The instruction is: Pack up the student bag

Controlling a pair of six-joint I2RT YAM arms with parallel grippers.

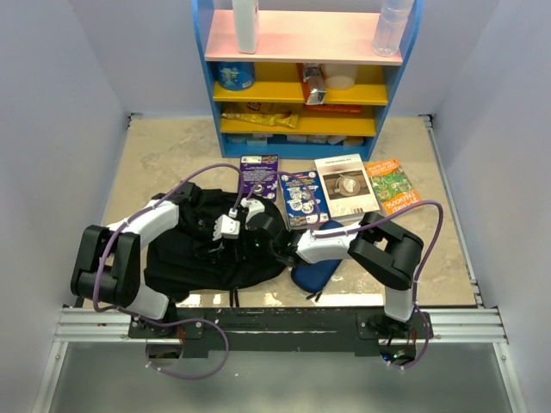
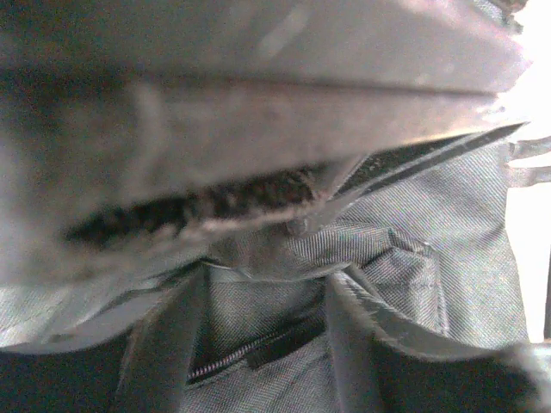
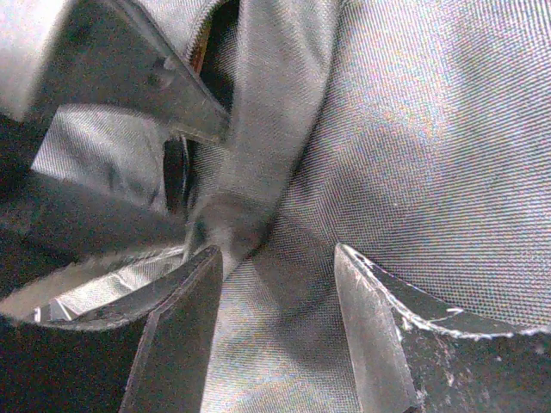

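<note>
A black backpack (image 1: 181,267) lies on the left of the floor. Both grippers are over it, close together. My left gripper (image 1: 215,241) has its fingertips down in the dark fabric beside a zipper (image 2: 241,351); the fingers look apart, blurred, with fabric between them. My right gripper (image 1: 254,241) is at the bag's right part; in its wrist view its fingertips are low on grey-black fabric and a strap (image 3: 275,103), and what they hold is hard to make out. The other gripper's dark body fills the top of the left wrist view.
Books (image 1: 344,182) and booklets (image 1: 258,172) lie behind the bag. A blue case (image 1: 314,274) lies under my right arm. A shelf unit (image 1: 293,151) with goods stands at the back.
</note>
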